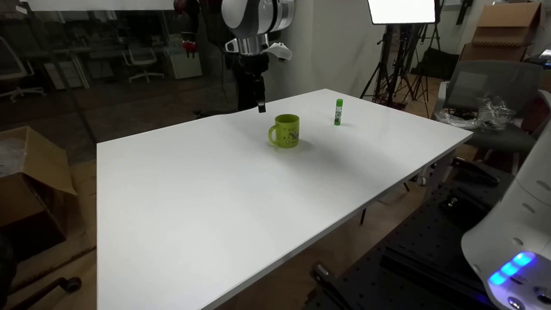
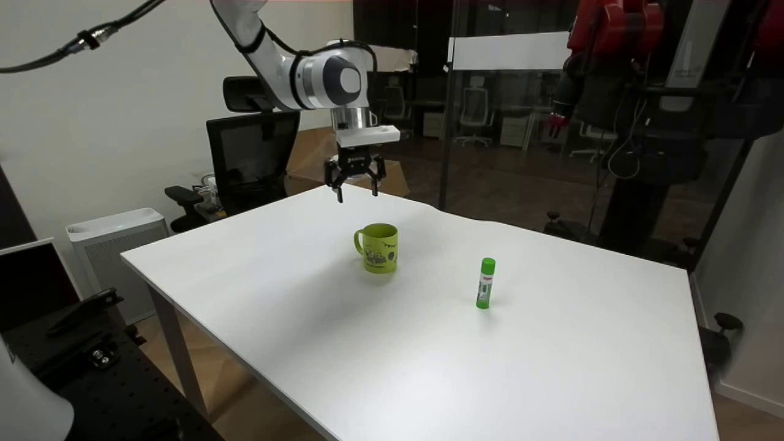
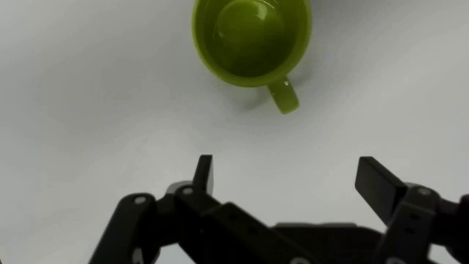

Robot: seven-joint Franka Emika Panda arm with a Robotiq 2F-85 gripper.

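A green mug (image 1: 290,132) stands upright on the white table, and the wrist view looks down into the empty mug (image 3: 250,39). Its handle points toward my gripper's side in that view. My gripper (image 2: 358,196) hangs above the table, apart from the mug (image 2: 380,248). Wide space shows between the two fingers of the gripper, and only bare tabletop appears between them. A glue stick with a green cap (image 2: 485,283) stands upright some way from the mug.
The white table (image 1: 181,206) is otherwise bare, with broad free room around both objects. Beyond the table are an office chair (image 2: 253,162), cardboard boxes (image 1: 31,181) and a light on a stand (image 1: 403,11). Part of a white robot base (image 1: 516,232) stands beside the table.
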